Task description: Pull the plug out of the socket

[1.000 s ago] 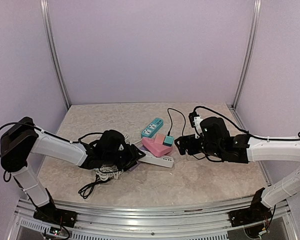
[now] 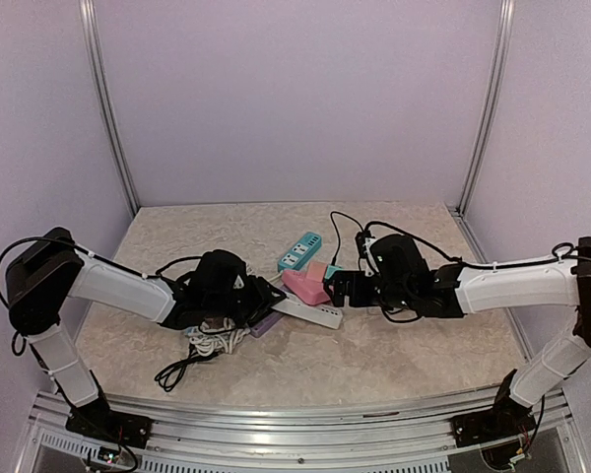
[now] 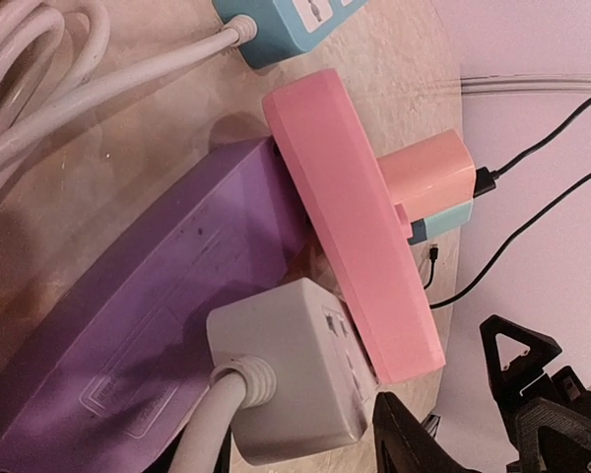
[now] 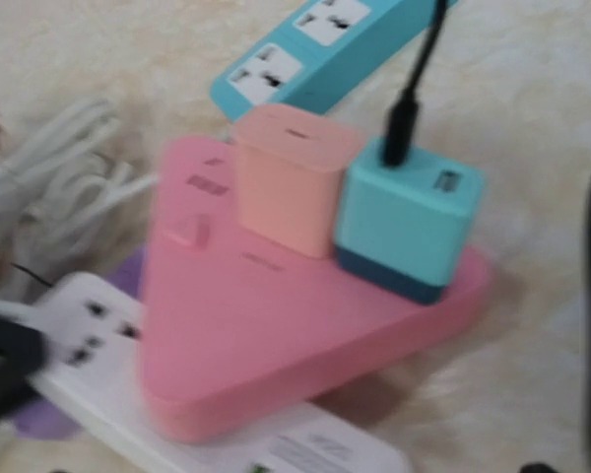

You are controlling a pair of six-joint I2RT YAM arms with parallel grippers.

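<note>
A pink triangular socket (image 4: 246,325) rests over a white power strip (image 4: 108,394). Plugged into its top are a peach adapter (image 4: 291,187) and, beside it, a teal plug (image 4: 409,222) with a black cable. In the left wrist view, fingers of my left gripper stand on both sides of the white strip's corded end; whether they press on it cannot be told. My right gripper (image 2: 339,288) is open, just right of the teal plug in the top view. Only its fingertips (image 4: 538,469) show along the bottom of the right wrist view, with nothing held.
A purple strip (image 3: 158,296) lies under the white one. Behind stands a teal power strip (image 2: 299,250). Coiled white cords (image 2: 217,338) lie near the left arm. The front and right of the table are clear.
My right gripper has moved left, up to the teal plug. The left gripper has barely shifted, and the pink socket and white strip have moved only slightly.
</note>
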